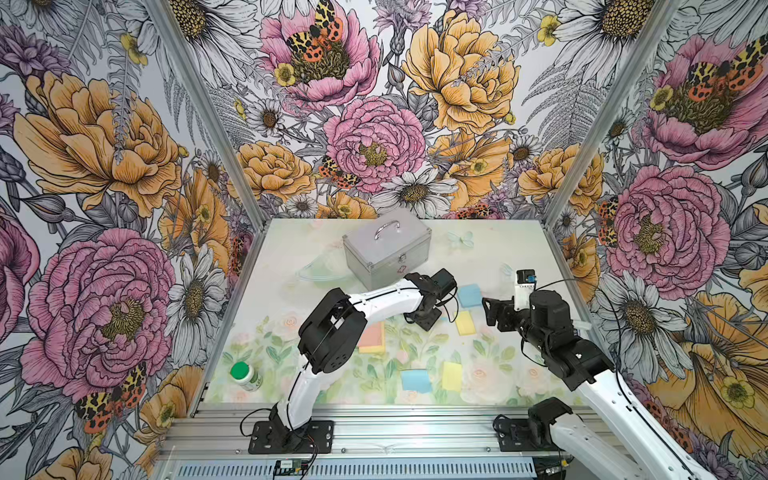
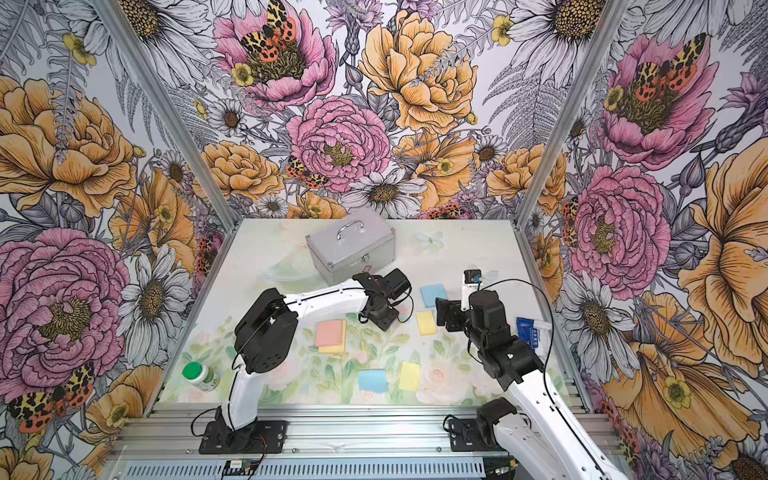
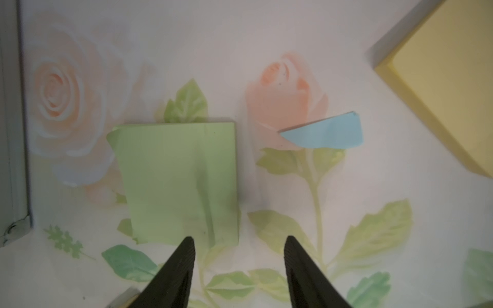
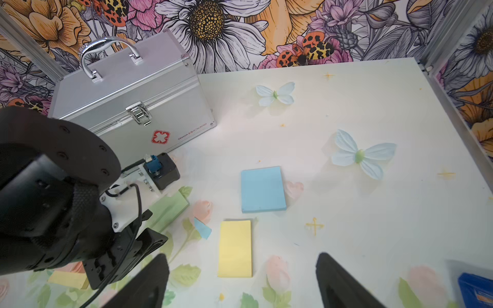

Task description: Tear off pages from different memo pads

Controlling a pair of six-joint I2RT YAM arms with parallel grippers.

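Memo pads lie on the table: blue [image 4: 263, 189], yellow [image 4: 234, 249], green [image 3: 174, 179] and pink [image 2: 330, 334]. A small blue piece [image 3: 323, 131] lies beside the green pad. In the left wrist view my left gripper hovers over the green pad's near side, fingers apart with nothing between them. My right gripper stands open above the right part of the table, to the right of the pads, holding nothing. Another blue pad [image 2: 372, 380] and a yellow one [image 2: 409, 377] lie near the front.
A silver case [image 2: 352, 240] stands at the back. A green-lidded bottle [image 1: 244, 374] is at the front left. A blue packet [image 2: 526, 334] lies at the right edge, partly behind my right arm. The back right of the table is clear.
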